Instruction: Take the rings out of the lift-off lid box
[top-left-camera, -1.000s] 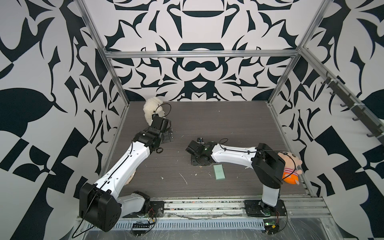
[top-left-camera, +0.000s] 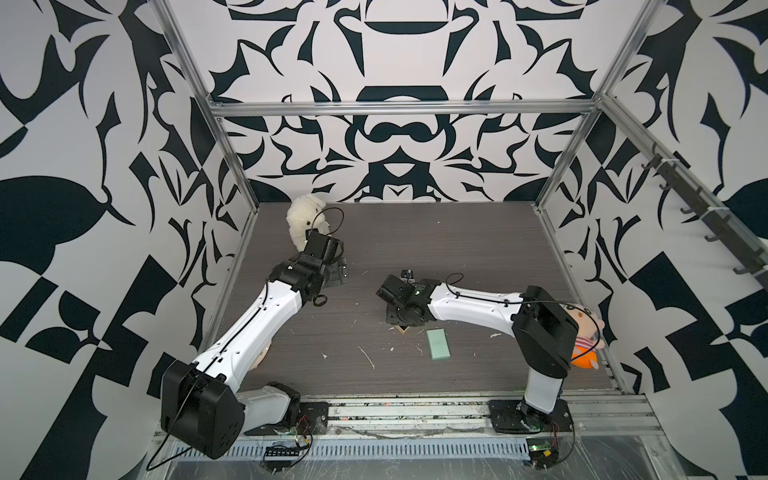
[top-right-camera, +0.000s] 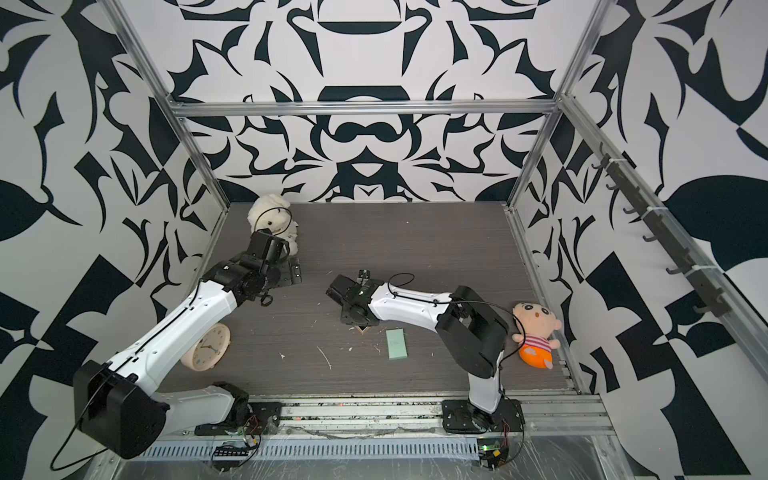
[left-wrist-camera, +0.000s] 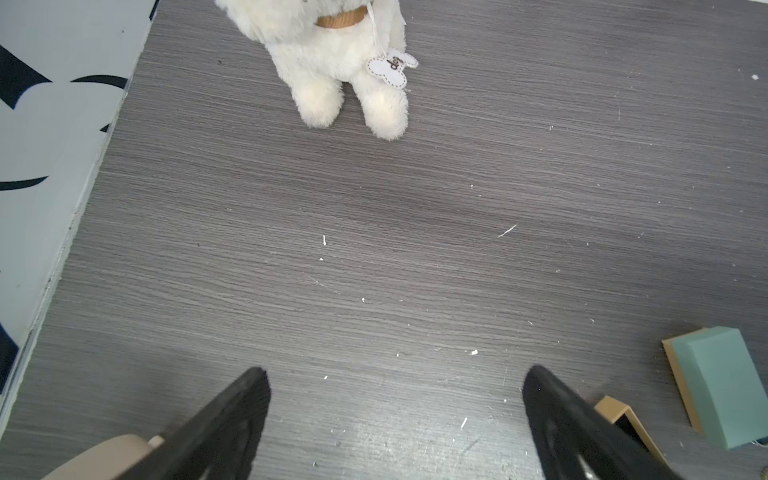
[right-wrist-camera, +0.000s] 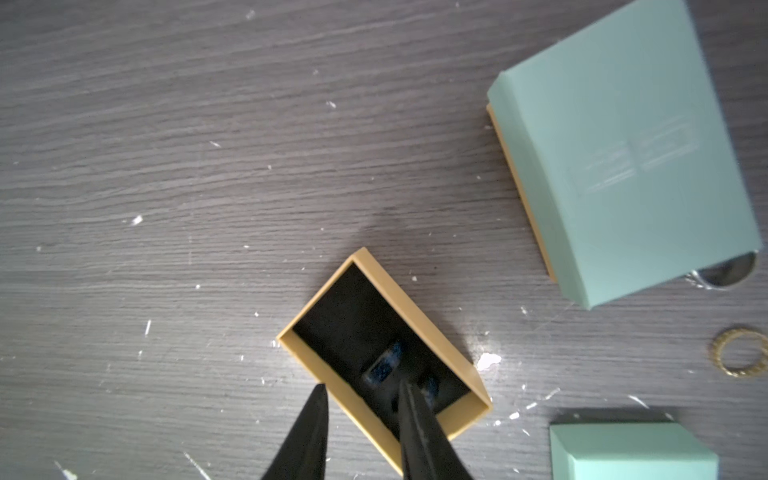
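In the right wrist view an open box (right-wrist-camera: 324, 368) lies with dark lining and small dark blue bits inside. My right gripper is over its near end, fingers part open. Beside it stands a mint-covered box (right-wrist-camera: 624, 160); another mint piece (right-wrist-camera: 632, 444) lies lower right, also visible as a mint rectangle (top-left-camera: 438, 344). A silver ring (right-wrist-camera: 724, 278) and gold ring (right-wrist-camera: 736, 368) rest on the table. My left gripper stands open above bare table, left of the boxes.
A white plush toy (left-wrist-camera: 344, 72) sits at the back left, a doll (top-right-camera: 534, 336) at the right edge, a round clock (top-right-camera: 204, 348) at the front left. The back middle of the table is clear.
My right arm has shifted slightly to the right over the last second. The left arm has barely moved.
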